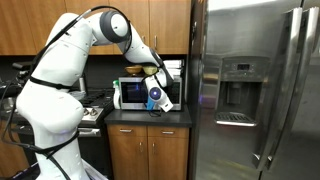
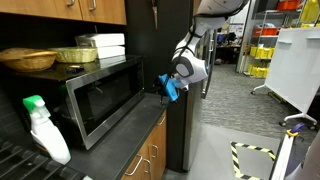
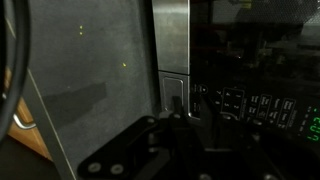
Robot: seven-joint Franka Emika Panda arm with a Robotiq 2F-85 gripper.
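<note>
The microwave [image 2: 112, 102] stands on the dark counter with its door closed. In the wrist view its black control panel [image 3: 240, 104] and a silver strip [image 3: 172, 35] with a square button [image 3: 173, 90] beneath it face me. My gripper is in front of that panel, its dark fingertips a little apart near the button. I see nothing held between them. Contact with the button cannot be made out. From outside, the blue-marked gripper [image 2: 168, 88] hangs at the microwave's front, over the counter.
A green-capped white bottle [image 2: 46, 130] stands left of the microwave, and a basket [image 2: 75, 54] sits on top. The counter [image 2: 112, 150] in front is bare. A steel refrigerator [image 1: 235, 100] rises to the right; a stove [image 1: 92, 110] is at the left.
</note>
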